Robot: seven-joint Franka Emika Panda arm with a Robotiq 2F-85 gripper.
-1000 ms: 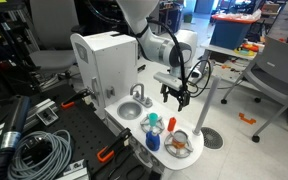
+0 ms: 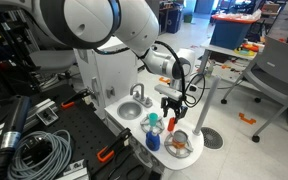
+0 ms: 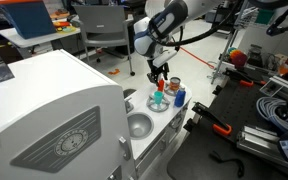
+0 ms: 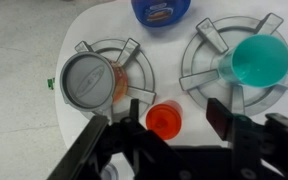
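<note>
A red upright object (image 2: 172, 123) stands on the white counter between the two burners. My gripper (image 2: 171, 107) hangs just above it, pointing down. In the wrist view the round red top (image 4: 164, 120) shows between the fingers, nearer the left one, with a gap on the right. The fingers (image 4: 216, 113) are apart and grip nothing that I can see. A metal mug (image 4: 87, 82) sits on one burner and a teal cup (image 4: 262, 60) on the other. The blue container (image 4: 159, 10) is on the counter near them.
A sink (image 2: 131, 110) with a faucet lies to the left of the burners. The white cabinet (image 3: 69, 120) rises beside it. A dark table (image 2: 69, 130) with a cable coil (image 2: 44, 155) and clamps stands in front. Another small orange-red item (image 2: 247, 119) lies beyond, on the floor.
The arm has come down and forward, so the gripper is now closer to the top of the red object. The cup, mug and blue container have stayed in place.
</note>
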